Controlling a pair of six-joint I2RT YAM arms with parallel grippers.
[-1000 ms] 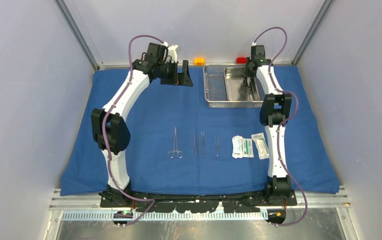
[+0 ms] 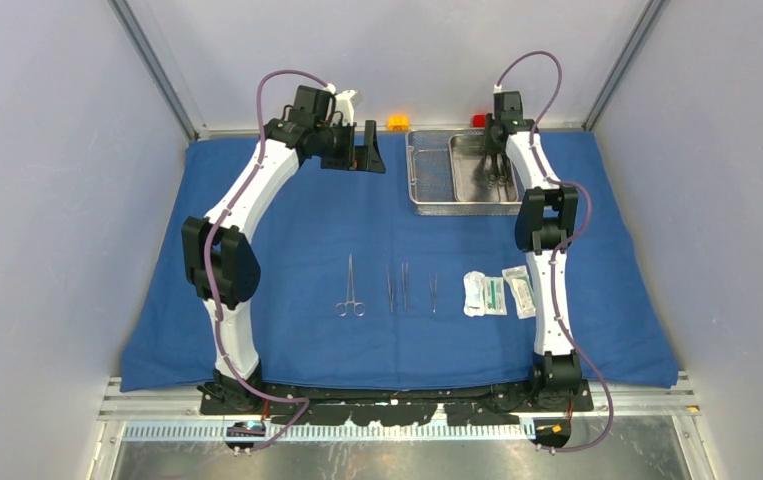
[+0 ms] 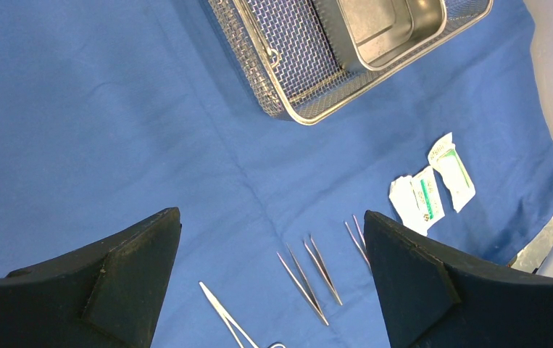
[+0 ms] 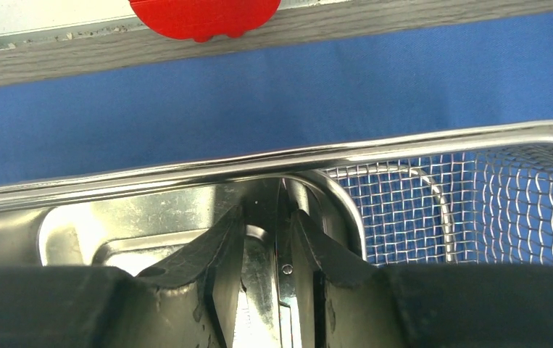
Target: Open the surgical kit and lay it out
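Observation:
My right gripper is down inside the steel inner tray [image 4: 70, 239], its open fingers close around metal instruments [image 4: 262, 290] lying there. The inner tray sits in a wire-mesh basket [image 2: 432, 208] at the back right. My left gripper hovers open and empty left of the basket. Laid out on the blue cloth are scissors [image 2: 351, 303], several tweezers [image 2: 404, 285] in a row, and white packets [image 2: 494, 295].
A red object [image 4: 204, 14] and a yellow one [image 2: 398, 123] are at the back edge behind the basket. The cloth's left is clear; walls stand on both sides.
My right arm and gripper have shifted slightly left within the inner tray. The left arm and the laid-out items have not moved.

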